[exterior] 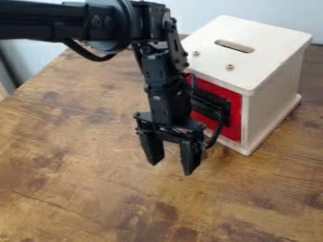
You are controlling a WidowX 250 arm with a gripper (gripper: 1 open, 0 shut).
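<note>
A black robot arm reaches in from the top left, its gripper (pixel 171 156) pointing down over the wooden table, fingers apart with nothing between them. Behind and right of it stands a pale wooden box (pixel 269 95) with a slot and two screws on its sloped top and a red panel (pixel 231 132) on its front, partly hidden by the arm.
The wooden table (pixel 101 198) is bare to the left and in front of the gripper. The box takes up the back right, near the table's far edge.
</note>
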